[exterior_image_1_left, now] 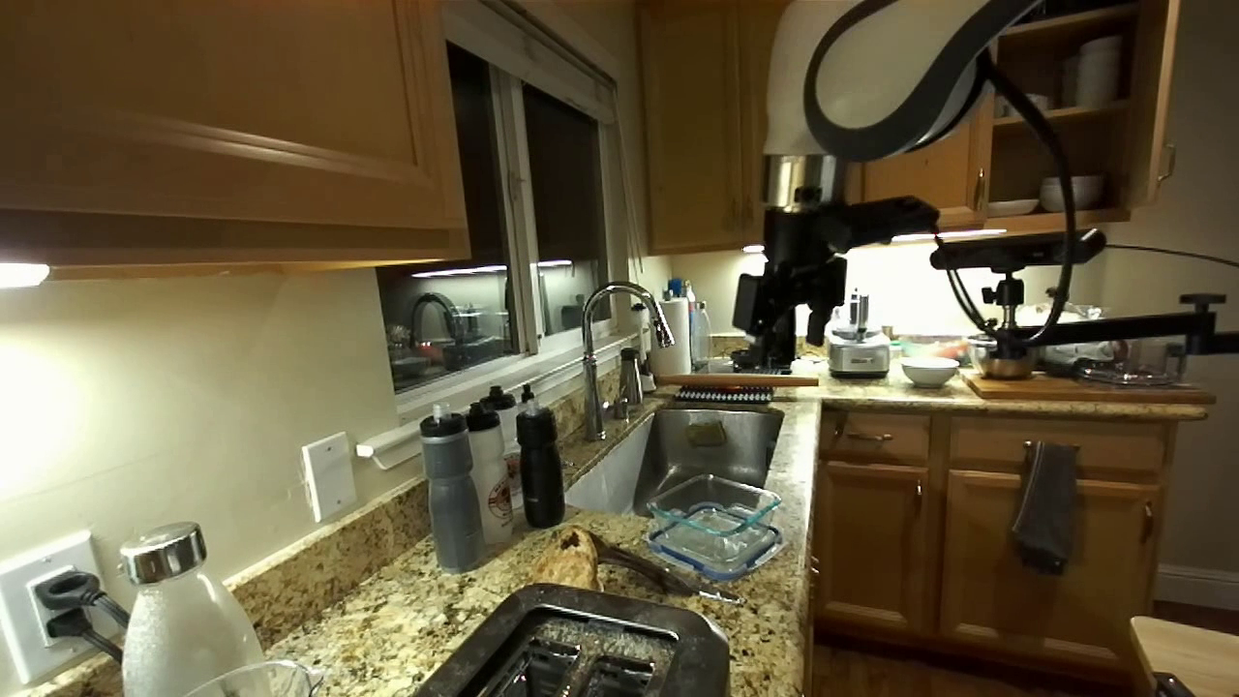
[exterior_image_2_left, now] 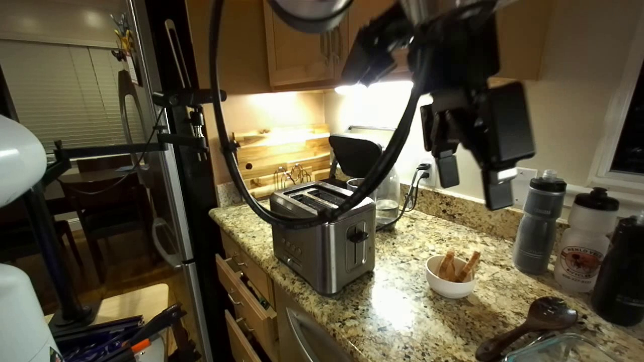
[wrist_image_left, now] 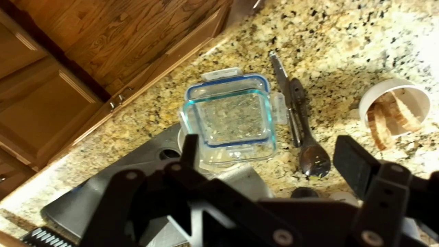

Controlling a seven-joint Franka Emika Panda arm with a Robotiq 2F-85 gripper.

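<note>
My gripper (exterior_image_1_left: 786,330) hangs in the air above the sink side of the counter, pointing down. Its fingers (wrist_image_left: 354,164) stand wide apart in the wrist view, with nothing held between them. Beneath it a clear glass container (wrist_image_left: 269,119) overlaps a blue-sealed lid (wrist_image_left: 224,84). Beside them lie a dark wooden spoon (wrist_image_left: 315,158) and a knife (wrist_image_left: 281,78). A small white bowl (exterior_image_2_left: 450,287) holds several brown strips of food (exterior_image_2_left: 447,265), some leaning over its rim. In exterior view 2 the gripper (exterior_image_2_left: 474,183) appears high above the counter.
A steel toaster (exterior_image_2_left: 323,241) stands on the counter near the bowl. Several bottles, including a grey one (exterior_image_1_left: 453,494), line the wall by the sink (exterior_image_1_left: 709,447). The tall faucet (exterior_image_1_left: 589,360) rises behind the sink. Bare counter lies between bowl and toaster.
</note>
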